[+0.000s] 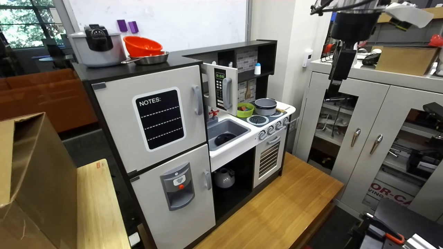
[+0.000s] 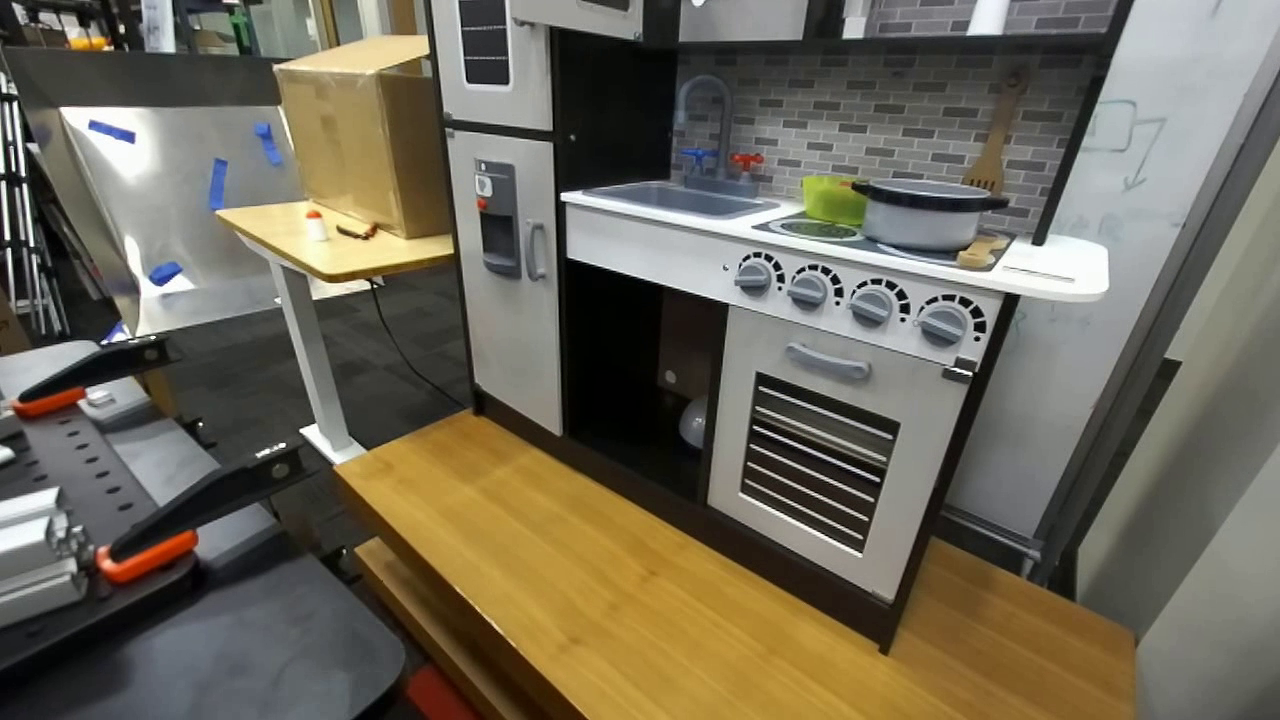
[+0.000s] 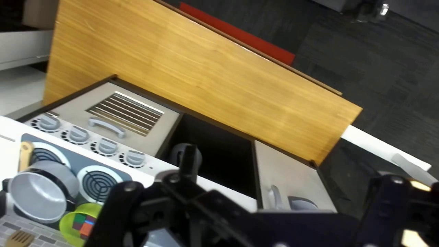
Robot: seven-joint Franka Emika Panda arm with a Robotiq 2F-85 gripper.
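Note:
My gripper (image 1: 335, 87) hangs from the upper right in exterior view 1, in front of the grey cabinet and well clear of the toy kitchen. Along the bottom of the wrist view its dark fingers (image 3: 190, 162) stand wide apart, with nothing visible between them. On the toy stove a grey pot (image 2: 921, 220) sits beside a lime-green bowl (image 3: 69, 228) with coloured blocks in it. The microwave door (image 1: 231, 93) is swung open. A dark round item (image 1: 224, 138) lies in the sink. In the open lower compartment rests a grey kettle (image 1: 224, 178).
An orange bowl (image 1: 142, 45), a pan (image 1: 154, 58) and a large pot (image 1: 97, 52) stand on top of the fridge. The wooden bench (image 2: 576, 516) before the kitchen is bare. A cardboard box (image 2: 360, 138) occupies the side table. The oven door (image 2: 828, 432) is closed.

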